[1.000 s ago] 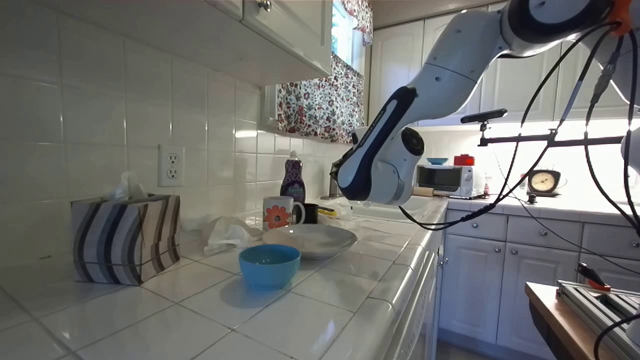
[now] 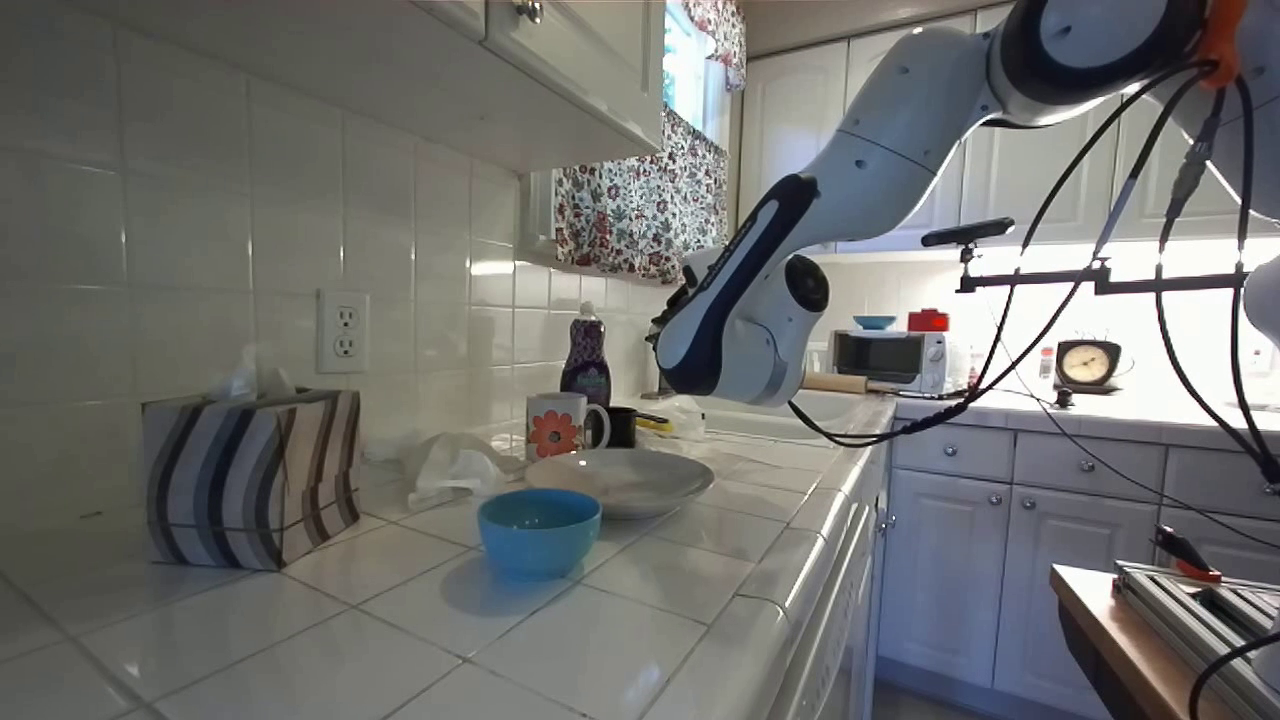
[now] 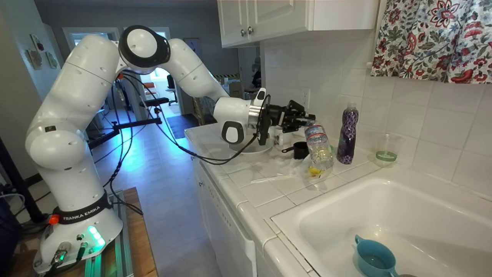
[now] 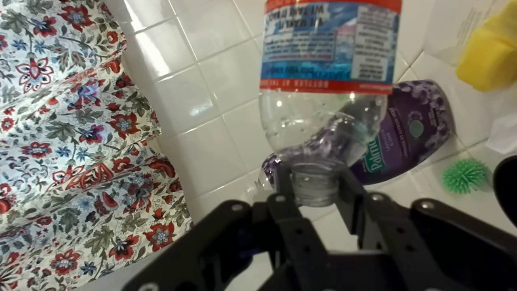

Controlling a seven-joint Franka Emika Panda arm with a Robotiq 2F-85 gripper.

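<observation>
A clear plastic bottle with a blue and red label has its neck between the fingers of my gripper, which is shut on it. In exterior view 2 the gripper meets the top of the bottle, which leans slightly over the counter by the black cup. Whether its base touches the counter I cannot tell. Behind it stands the purple dish soap bottle. Exterior view 1 shows the arm's wrist, but the gripper's fingers are hidden there.
The sink holds a teal cup. A clear cup stands by the wall. On the counter are a blue bowl, a plate, a flower mug and a tissue box. Counter front is clear.
In exterior view 1 the arm's wrist has shifted a little left and slightly up. The bowl, plate, mug and tissue box have stayed in place.
</observation>
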